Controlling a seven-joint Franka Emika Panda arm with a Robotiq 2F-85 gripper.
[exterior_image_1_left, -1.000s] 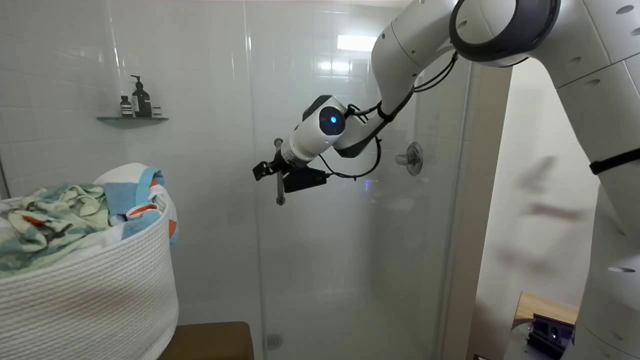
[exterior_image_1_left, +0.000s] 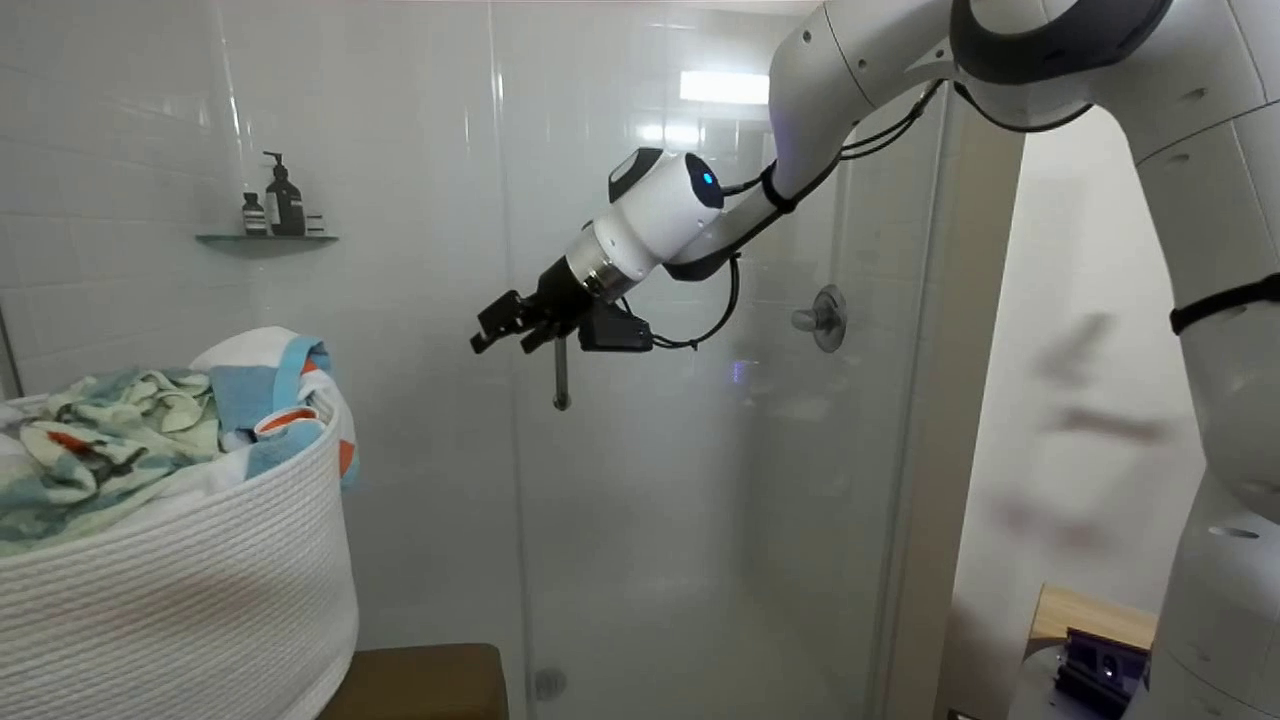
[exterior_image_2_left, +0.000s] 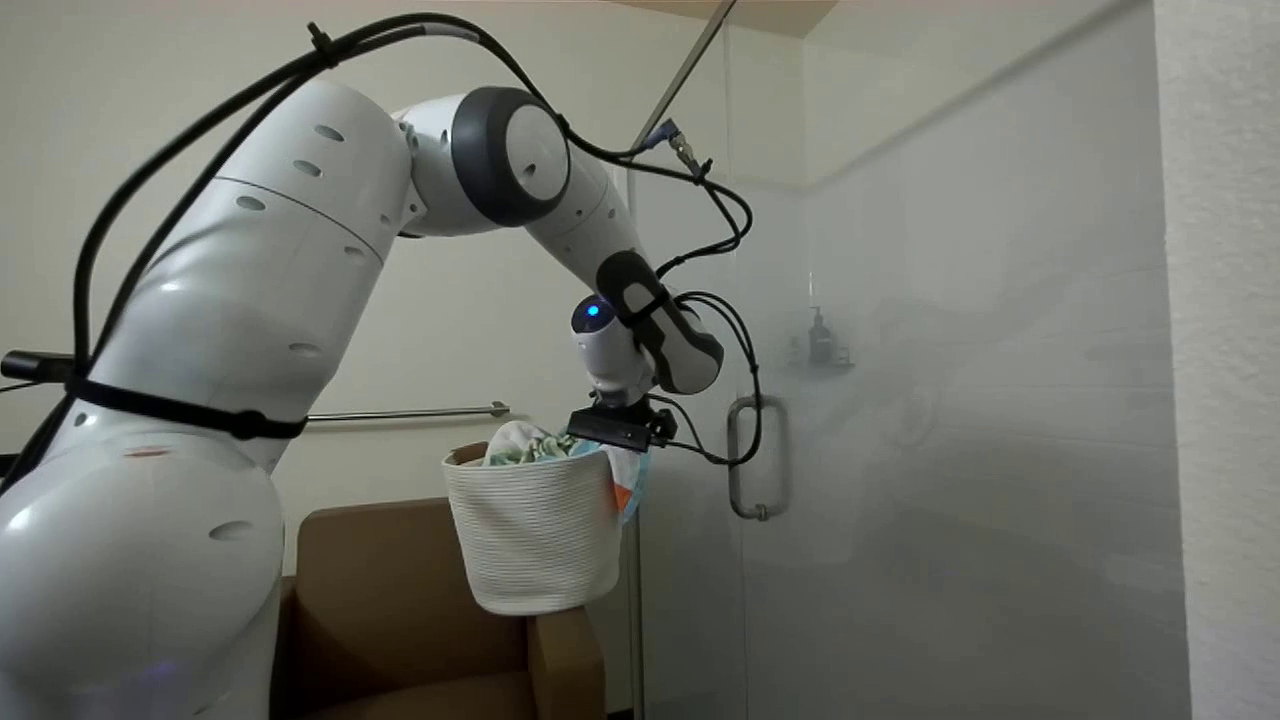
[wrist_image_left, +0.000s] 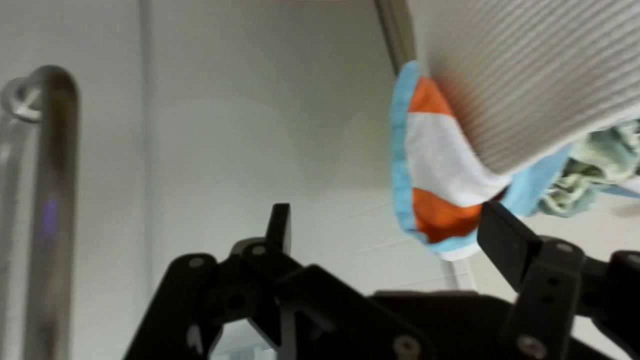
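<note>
A white ribbed basket (exterior_image_1_left: 204, 564) full of cloths stands at the left in exterior view 1. Over its rim hangs a white, blue and orange towel (wrist_image_left: 441, 150), and a green patterned cloth (exterior_image_1_left: 132, 426) lies heaped inside. My gripper (exterior_image_1_left: 501, 341) hovers in the air to the right of the basket, in front of the glass. In the wrist view its black fingers (wrist_image_left: 510, 243) are spread wide with nothing held; the towel's hanging corner shows beyond the right finger, and whether they touch is unclear.
A metal door handle (wrist_image_left: 51, 210) sits on the glass shower door (exterior_image_1_left: 672, 516), close to the gripper. The basket rests on a brown armchair (exterior_image_2_left: 384, 588). Bottles (exterior_image_1_left: 283, 202) stand on a corner shelf (exterior_image_1_left: 266, 239). Open air lies between gripper and basket.
The gripper has shifted left, nearer the basket, and its wrist has turned. The arm above has moved slightly right. Basket and cloths look unchanged.
</note>
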